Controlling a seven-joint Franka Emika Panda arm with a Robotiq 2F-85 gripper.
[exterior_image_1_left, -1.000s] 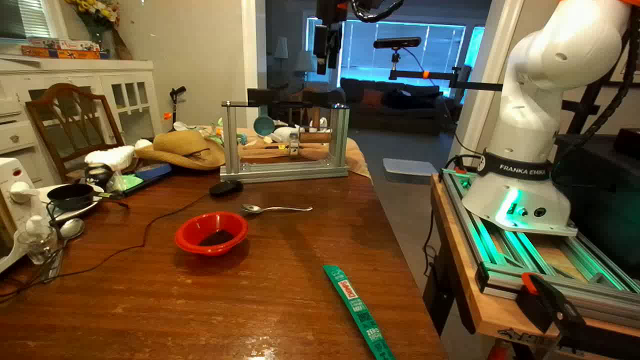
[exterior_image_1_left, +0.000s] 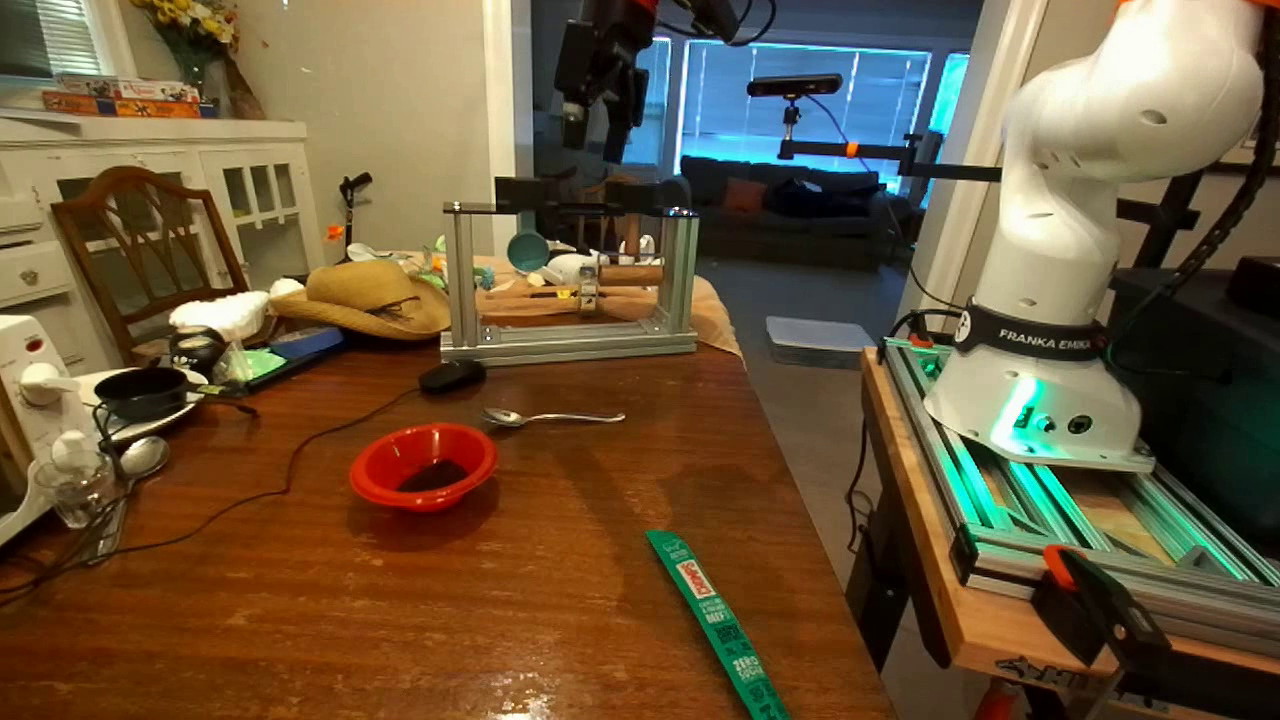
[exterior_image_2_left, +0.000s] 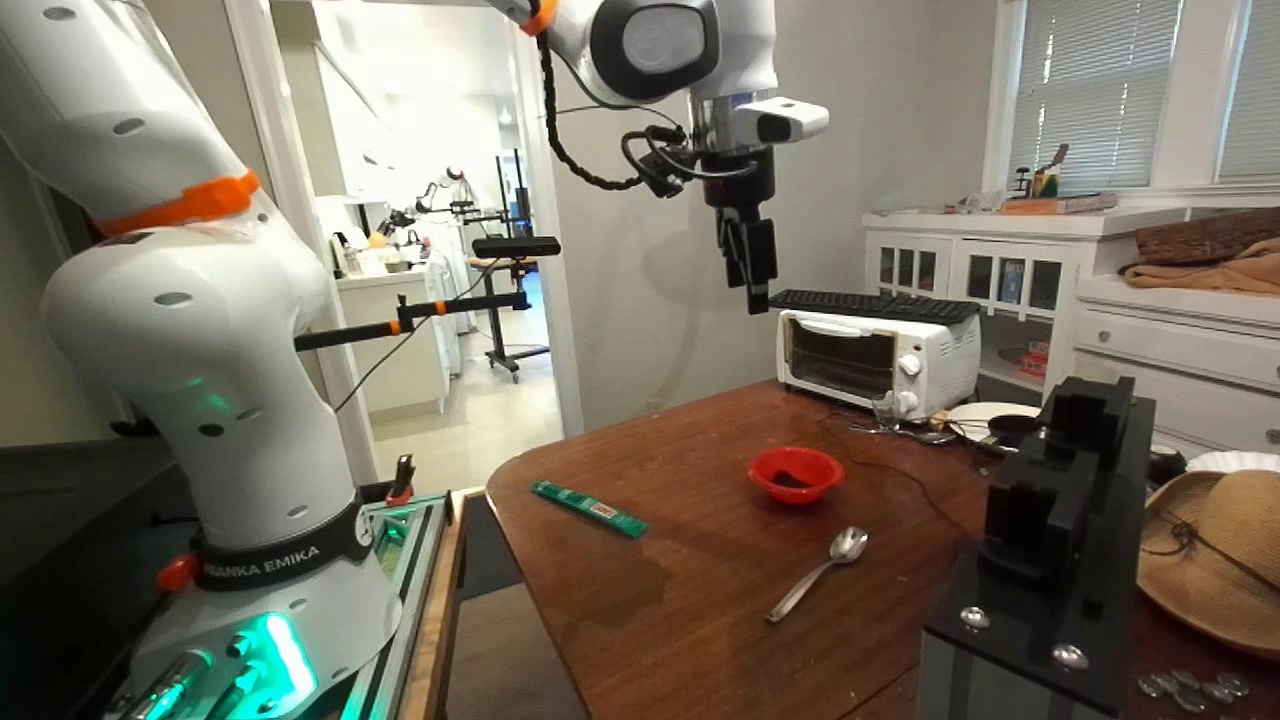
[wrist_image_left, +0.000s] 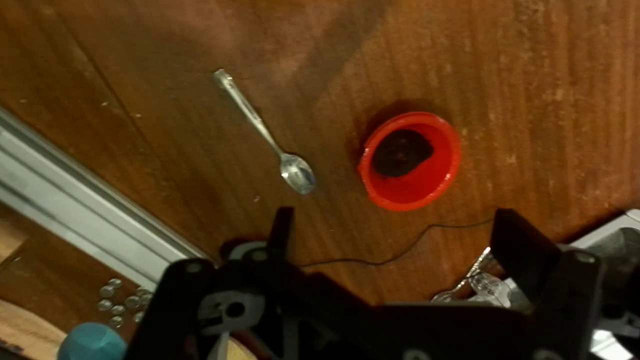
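Observation:
My gripper is open, its dark fingers wide apart in the wrist view with the table, a dark cable and part of a second spoon and a glass showing between them. It hangs high over the table, touching nothing. Below it stands a red bowl (wrist_image_left: 447, 156) with something dark in its bottom. A silver spoon (wrist_image_left: 258, 123) lies beside the bowl on the bare wood, bowl end towards my fingers. In exterior view 1 a long green packet (exterior_image_1_left: 714, 618) lies flat near the table's right edge. Exterior view 2 has the same packet (exterior_image_2_left: 588, 509) on the side nearest my base.
An aluminium frame with a black top (exterior_image_1_left: 570, 348) rises at the table's far end. A white toaster oven (exterior_image_2_left: 882, 354) carries a black keyboard (exterior_image_2_left: 876, 306). A straw hat (exterior_image_1_left: 360, 298) and a dark mouse (exterior_image_1_left: 452, 376) with its cable lie nearby. The table's near middle is clear.
In exterior view 1 my gripper has moved left and turned, so both fingers now show apart. The bowl, spoon and green packet have stayed where they were.

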